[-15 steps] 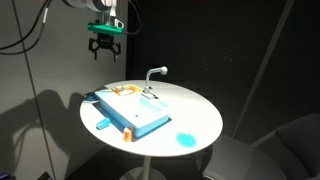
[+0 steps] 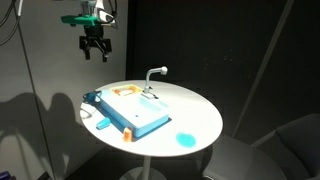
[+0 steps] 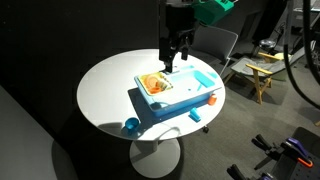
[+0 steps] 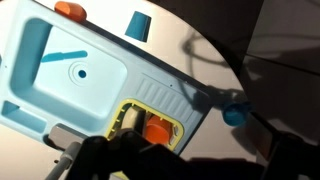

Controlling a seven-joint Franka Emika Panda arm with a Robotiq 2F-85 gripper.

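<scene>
High above the table's left side in exterior view 1, my gripper (image 2: pixel 94 57) hangs open, with nothing between its fingers. The toy sink (image 2: pixel 150 120), light blue with a grey faucet (image 2: pixel 155 72), rests on the round white table. In the wrist view a dark blue cup (image 4: pixel 235 114) appears near the table rim, between the two finger shapes but well below them. That cup (image 3: pixel 131 125) stands apart from the sink in exterior view 2. A yellow rack (image 4: pixel 129 105) in the sink holds an orange item (image 4: pixel 158 128) and something pale.
Beside the sink are another blue cup (image 4: pixel 138 26) and an orange cup (image 4: pixel 70 10). A blue utensil (image 4: pixel 63 56) lies in the basin. On the table's near right is a turquoise plate (image 2: pixel 186 140). Much of the table's right side is bare in exterior view 1.
In exterior view 1 my gripper has moved to the left, and it now hangs at about the same height. The objects on the table have not visibly moved.
</scene>
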